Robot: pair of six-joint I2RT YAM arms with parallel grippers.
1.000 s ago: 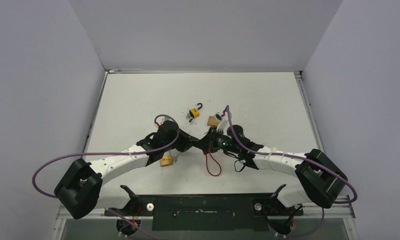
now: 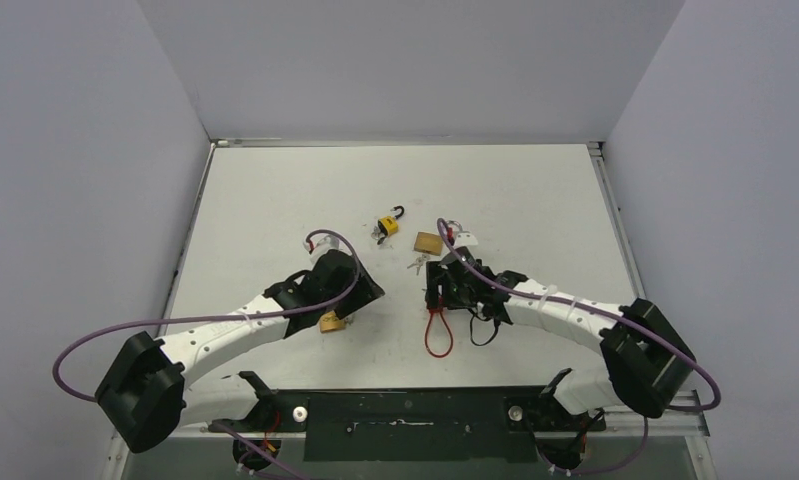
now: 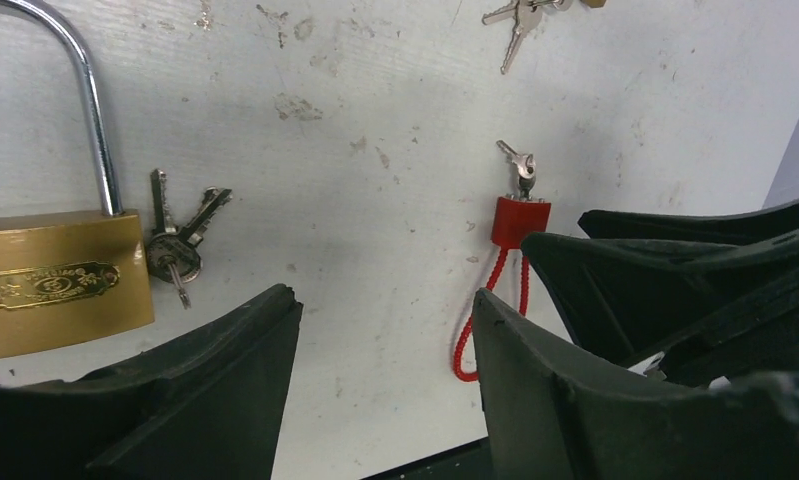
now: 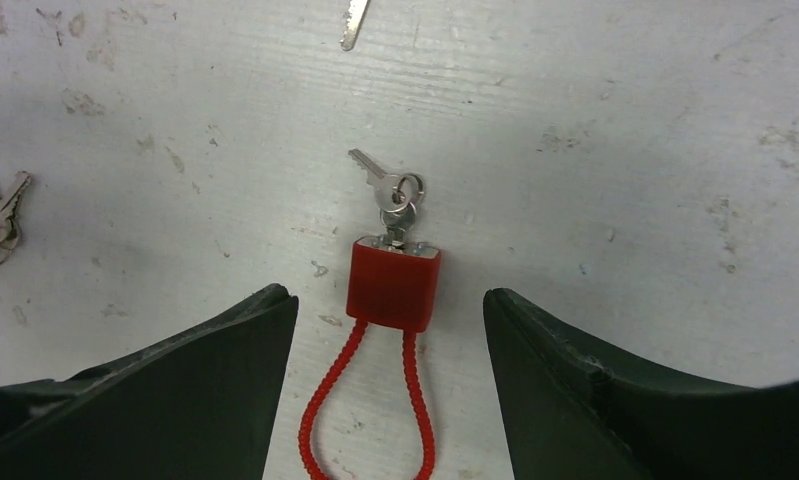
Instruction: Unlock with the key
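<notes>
The red padlock (image 4: 387, 272) lies on the table, its red cord (image 4: 423, 410) looping toward the front and both cord ends meeting the body. A silver key (image 4: 399, 216) stands in the lock's far end, and a second key (image 4: 371, 166) hangs beside it on the ring. Over this lock my right gripper is open, its fingers (image 4: 215, 350) to either side and nothing gripped. To the left, my left gripper stands open above bare table, with nothing between its fingers. Whether the cord is latched cannot be told.
A large brass padlock (image 3: 60, 285) with keys (image 3: 175, 250) lies left of my left gripper. Farther back are a yellow padlock (image 2: 388, 226) and another brass padlock (image 2: 428, 243). The right gripper partly covers the red lock from above. The table's back is otherwise clear.
The grippers were close together at the red lock; now they are apart. The lock moved slightly right and lies on the table. My right gripper has drawn back to the right.
</notes>
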